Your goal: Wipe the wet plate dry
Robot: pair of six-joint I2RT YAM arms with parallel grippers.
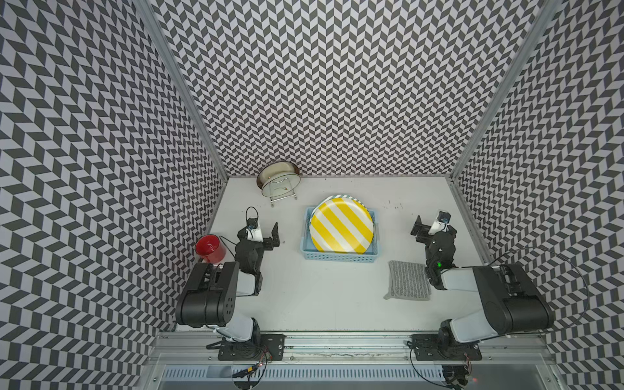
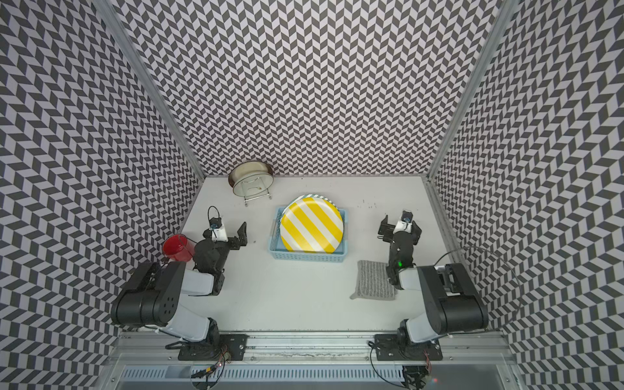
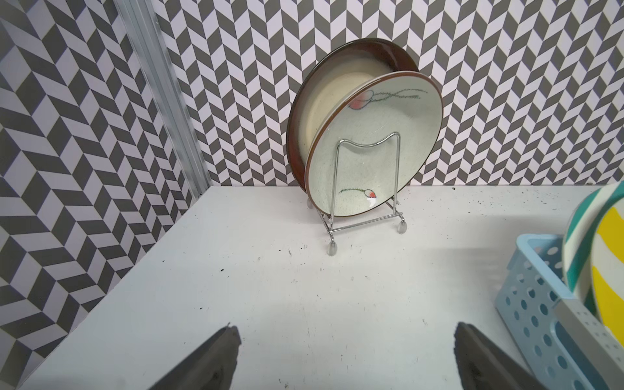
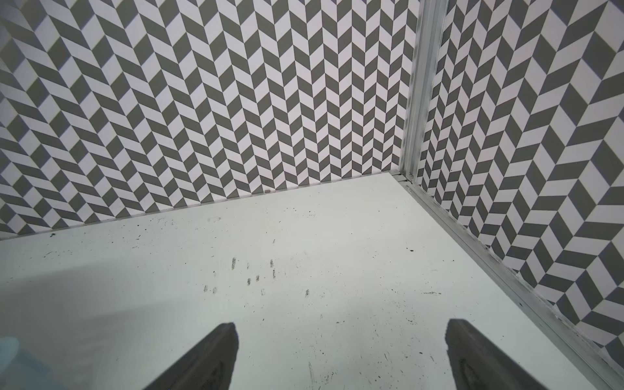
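A yellow-and-white striped plate [image 1: 342,225] leans in a light blue basket [image 1: 339,257] at mid-table, with a green-and-white striped plate [image 3: 588,224] behind it. Whether either is wet cannot be made out. The grey cloth [image 1: 409,280] lies flat on the table, right of and nearer than the basket, partly beneath the right arm. Left of the basket, my left gripper is open and empty over bare table. My right gripper, also open and empty, points towards the back on the basket's right side, beyond the cloth.
At the back left, a wire rack [image 3: 364,226] holds a pale plate [image 3: 373,152] with a brown rim and a brown dish [image 3: 331,84] behind it. A red cup [image 1: 210,248] stands at the left edge beside the left arm. Clear table lies in front of the basket and at the back right.
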